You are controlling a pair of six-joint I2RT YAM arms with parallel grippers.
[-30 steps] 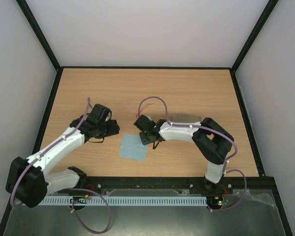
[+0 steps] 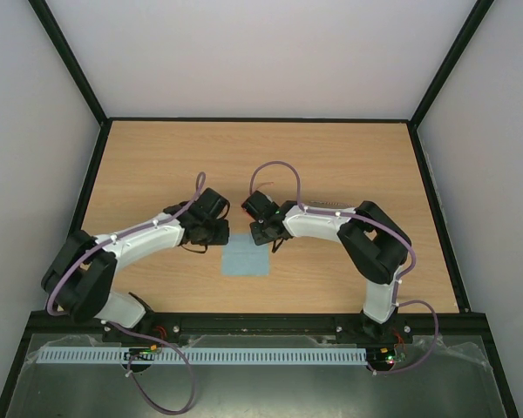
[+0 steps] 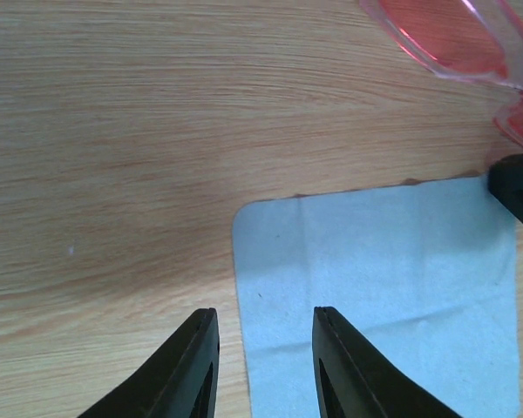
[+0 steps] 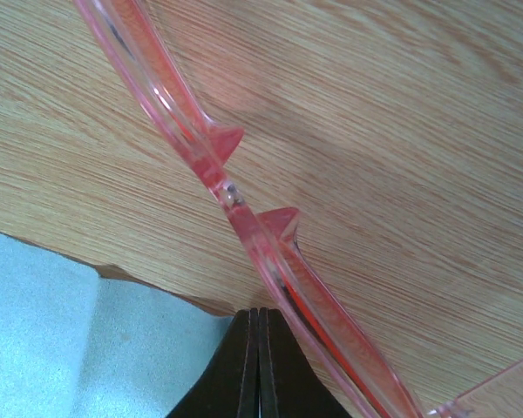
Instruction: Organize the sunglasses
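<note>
Pink clear sunglasses [image 3: 453,35] lie just beyond a light blue cloth [image 3: 375,270], seen in the left wrist view at the upper right and diagonally across the right wrist view. My left gripper is part open over the cloth's left edge, nothing between its fingers. My right gripper is shut at the cloth's back corner, beside the sunglasses, with nothing visible between its fingers. In the top view the right wrist largely hides the sunglasses.
A grey case [image 2: 329,204] is mostly hidden behind the right arm. The wooden table [image 2: 157,148] is clear at the back and sides. Dark frame edges border it.
My left gripper has moved right toward the cloth. The cloth has shifted right and straightened since a second ago, along with a slight movement of the right gripper.
</note>
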